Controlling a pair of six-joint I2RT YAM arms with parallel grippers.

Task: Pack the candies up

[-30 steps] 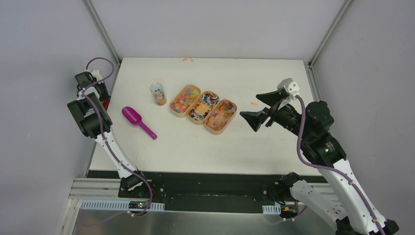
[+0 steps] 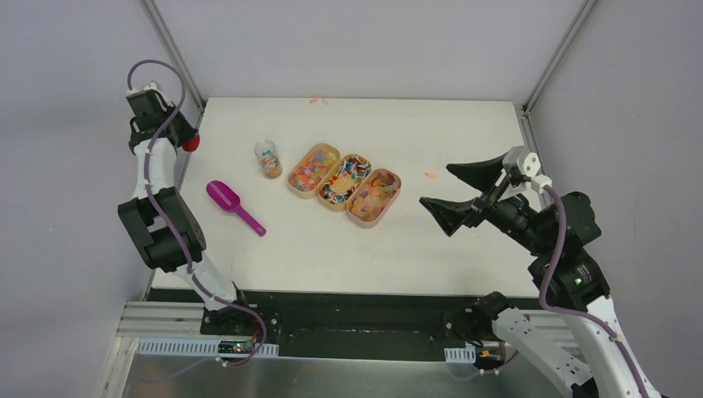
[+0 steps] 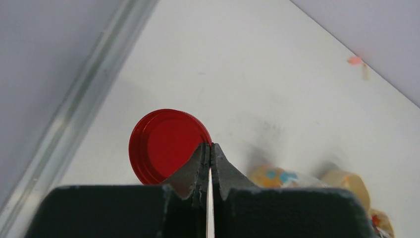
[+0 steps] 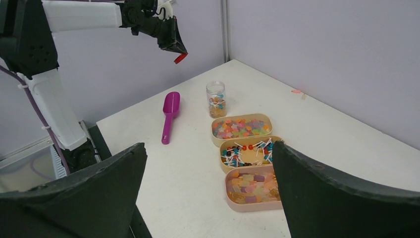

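Observation:
A red lid is pinched by its rim in my left gripper, which is shut on it. In the right wrist view that lid hangs above the table's far left corner. The clear jar stands uncovered on the table with candies in it, lollipops on top. Right of it are three boxes: colourful gummies, lollipops and pale gummies. A magenta scoop lies left of the boxes. Over the table's right side, my right gripper stands open and empty.
An orange scrap lies near the right gripper, and another scrap at the back edge. Walls close in the left, back and right. Table surface in front of the boxes is free.
My left gripper has moved toward the back left corner with the red lid. The right arm has drifted right and slightly toward the front. Jar, boxes and scoop have stayed put.

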